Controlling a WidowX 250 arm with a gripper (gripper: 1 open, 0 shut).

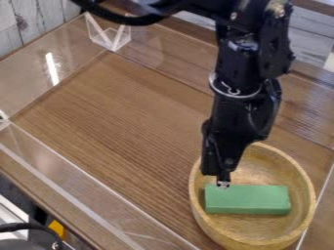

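Observation:
A green rectangular block (255, 199) lies in a tan round bowl (245, 231) at the lower right of the camera view. My black gripper (224, 180) points down over the bowl's left part, just above and left of the block's upper edge, shut with nothing visible between its fingers.
The wooden floor of the bin (104, 117) is bare to the left and behind. Clear plastic walls run along the left and near edges. A clear plastic V-shaped piece (107, 31) sits at the back left.

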